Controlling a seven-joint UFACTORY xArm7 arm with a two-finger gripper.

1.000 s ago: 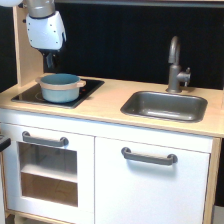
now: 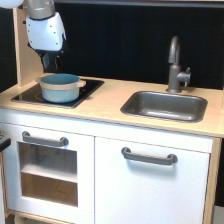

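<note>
A blue-grey pot [image 2: 62, 94] with a pale rim and handle stands upright on the black cooktop [image 2: 95, 86], on the left of the toy kitchen counter. My gripper [image 2: 53, 66] points down from the white hand at the upper left, close above the pot's back left side. Its dark fingers blend into the black background, so how far apart they stand is not clear. Whether they touch the pot's rim cannot be made out either.
To the right, a grey sink [image 2: 165, 104] with a dark faucet [image 2: 178, 68] is set into the wooden counter [image 2: 112, 98]. Below are an oven door [image 2: 50, 150] and a white cabinet door [image 2: 140, 185], both closed. A wooden side panel [image 2: 27, 55] rises at the left.
My hand appears very slightly lower over the pot. The pot, sink and doors show no clear movement.
</note>
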